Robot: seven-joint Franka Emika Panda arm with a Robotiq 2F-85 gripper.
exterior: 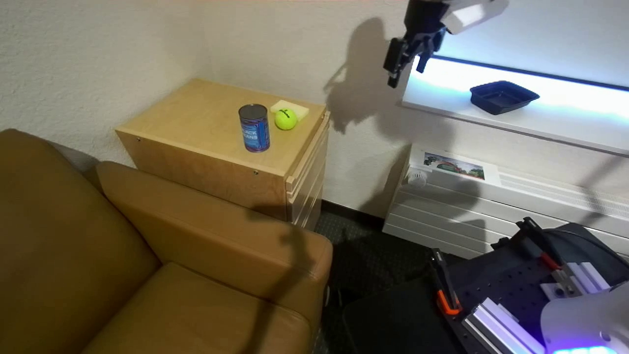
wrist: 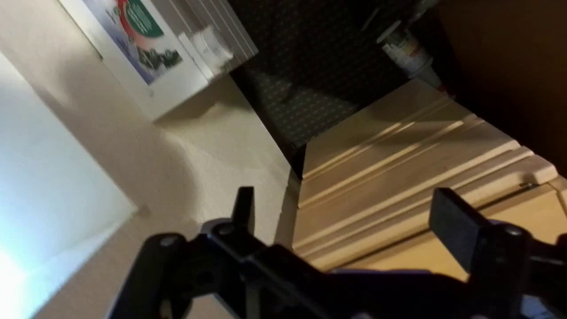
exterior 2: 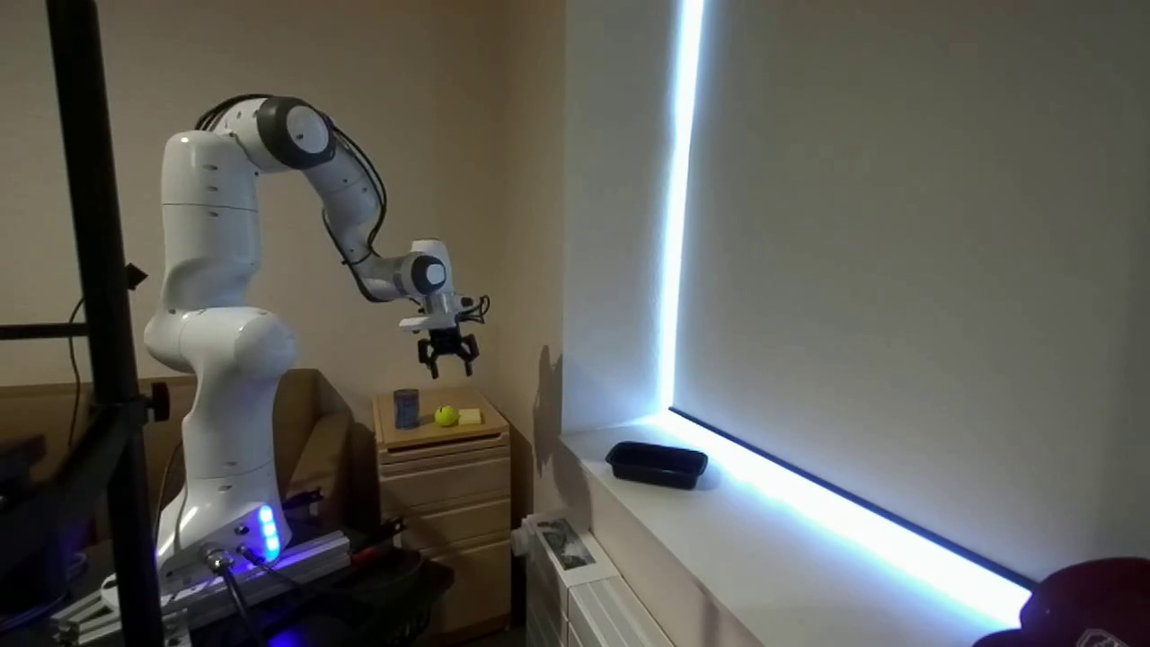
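Observation:
My gripper (exterior 2: 452,372) hangs in the air, its two fingers spread wide with nothing between them. In exterior view 1 the same gripper (exterior: 408,70) is up by the wall, right of the wooden cabinet (exterior: 194,109). On the cabinet top stand a blue-labelled can (exterior: 256,131), a yellow-green tennis ball (exterior: 286,119) and a pale yellow sponge (exterior: 299,109) close behind the ball. An empty black tray (exterior: 501,99) rests on the white windowsill. The wrist view shows the cabinet's drawer fronts (wrist: 404,170) beyond the open fingers; the ball and sponge are not visible there.
A brown sofa (exterior: 218,218) adjoins the cabinet. Below the windowsill (exterior 2: 690,539) is a white radiator (exterior: 436,206) with a picture lying on it. A dark red cap (exterior 2: 1094,604) sits at the sill's near end. Much of the sill around the tray is bare.

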